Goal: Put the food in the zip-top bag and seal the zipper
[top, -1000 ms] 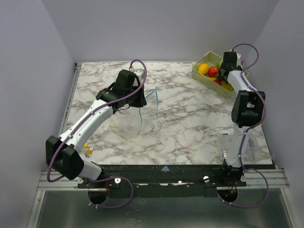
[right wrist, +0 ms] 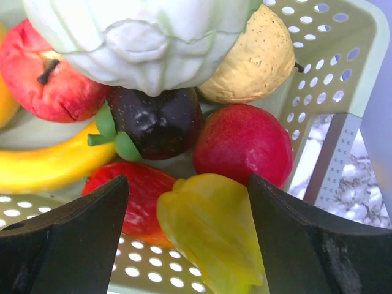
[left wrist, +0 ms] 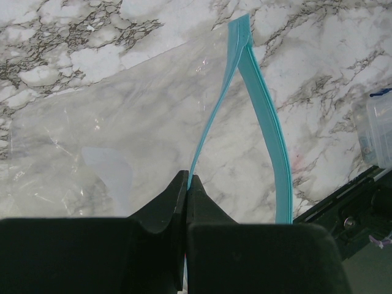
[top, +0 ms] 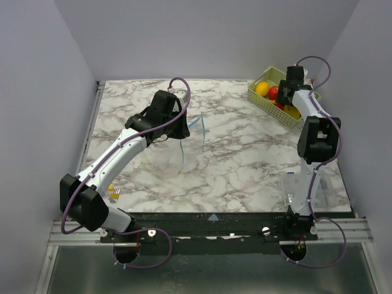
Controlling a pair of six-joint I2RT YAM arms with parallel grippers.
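Note:
My left gripper is shut on the teal zipper edge of the clear bag, which lies on the marble table with its top spread open. My right gripper hangs open over the green basket at the back right. Between and beyond its fingers are a yellow star fruit, a red oblong food, a red apple-like fruit, an eggplant, a banana, another apple, a pale round fruit and a white cabbage-like vegetable.
A clear plastic container sits at the front right of the table. The middle of the table is clear. Grey walls stand close behind and right of the basket.
The right gripper has shifted slightly to the left over the basket in the last second. The left arm and bag look nearly unchanged.

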